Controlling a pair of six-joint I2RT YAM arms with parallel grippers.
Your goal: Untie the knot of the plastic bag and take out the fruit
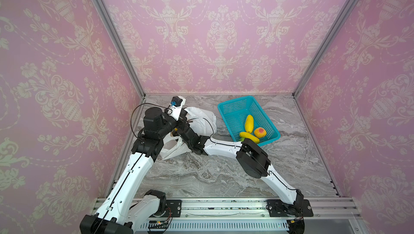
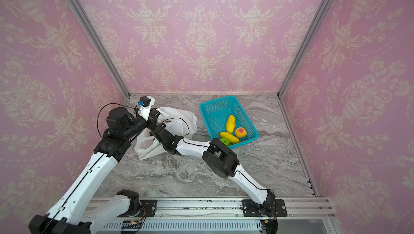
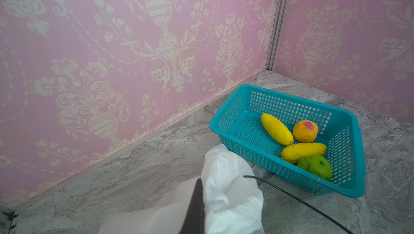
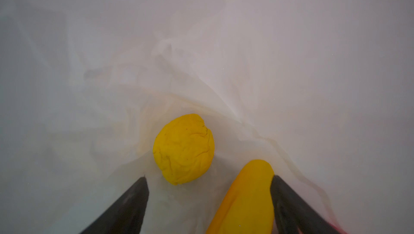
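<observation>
The white plastic bag (image 1: pixel 202 119) lies open on the left of the table. At its raised edge my left gripper is shut, with bunched white plastic on both sides of its dark finger. My right gripper is inside the bag with its fingers apart. In the right wrist view, a round yellow fruit (image 4: pixel 184 149) lies just beyond the fingers, and a long yellow fruit (image 4: pixel 248 199) reaches between them, close to the right finger (image 4: pixel 286 203). A bit of red shows at the bottom edge. The overhead views hide both fingertips behind the arms.
To the right stands a teal basket (image 3: pixel 258 154) holding two long yellow fruits (image 3: pixel 276 129), a peach (image 3: pixel 305 131) and a green fruit (image 3: pixel 316 166). My right forearm (image 1: pixel 222 148) passes in front of the basket's near corner. Free table lies at the front.
</observation>
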